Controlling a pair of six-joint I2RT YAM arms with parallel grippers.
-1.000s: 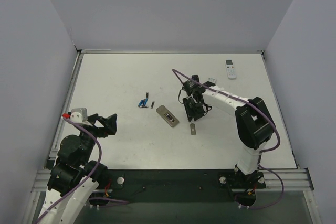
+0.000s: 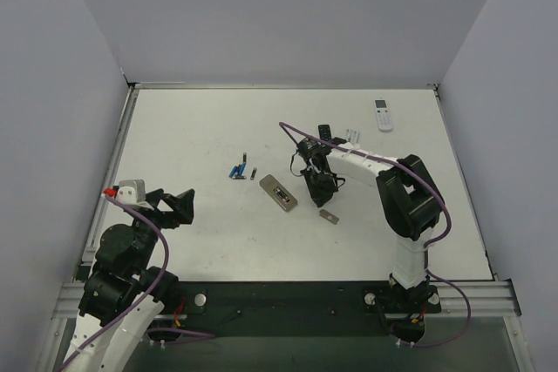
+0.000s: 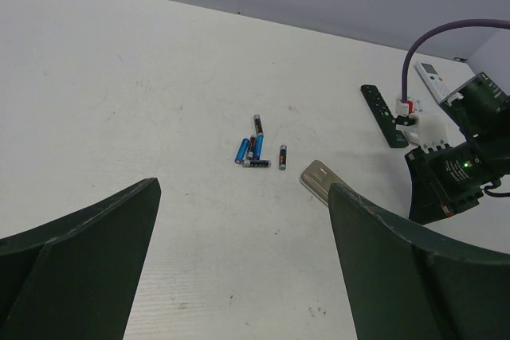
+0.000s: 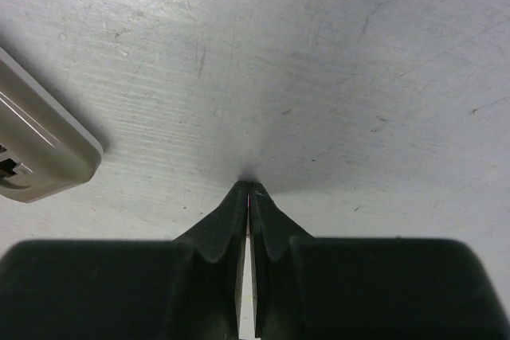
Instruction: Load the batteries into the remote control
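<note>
A grey-brown remote [image 2: 267,183] lies with its back compartment up in the top view; its rounded end [image 4: 64,137] fills the left edge of the right wrist view. The small battery cover [image 2: 329,216] rests on the table, just in front and right of my right gripper [image 2: 319,204]. The right fingertips [image 4: 239,197] meet at the tabletop, shut and empty; they and the fingers hide the cover in that wrist view. Several loose batteries [image 2: 242,165] lie left of the remote. My left gripper stands open and empty, far to the left.
A black remote [image 3: 382,115] and a white one [image 2: 383,115] lie toward the back right, with another pale item [image 2: 352,136] partly behind the right arm. Bare table [image 2: 200,233] stretches between the left arm and the batteries.
The right gripper went slightly toward the front. The battery cover slid right and turned, ending outside the right fingertips. The left arm stayed still.
</note>
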